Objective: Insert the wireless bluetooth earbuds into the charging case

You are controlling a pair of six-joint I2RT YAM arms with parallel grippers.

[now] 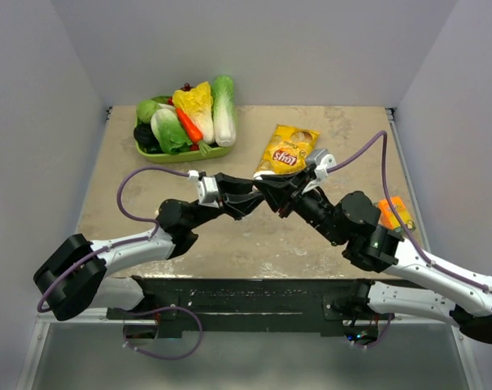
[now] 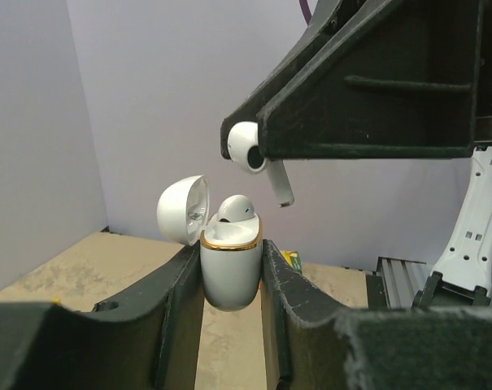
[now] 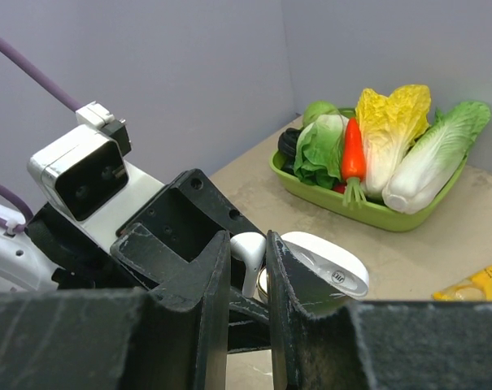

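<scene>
In the left wrist view, a white charging case (image 2: 231,272) with a gold rim is pinched upright in my left gripper, its lid (image 2: 176,213) tipped open. One earbud (image 2: 236,209) sits in the case. Above it and slightly to the right, a second white earbud (image 2: 244,145), stem slanting down, is gripped at the tips of my right gripper. A gap shows between this held earbud and the case. In the right wrist view the held earbud (image 3: 248,252) stands between the fingers, with the open lid (image 3: 331,262) behind.
A green basket of vegetables (image 1: 219,151) stands at the back left of the table. The yellow chip bag (image 1: 288,149) lies behind the grippers, and an orange packet (image 1: 396,213) at the right. Bare tabletop (image 1: 246,252) shows in front.
</scene>
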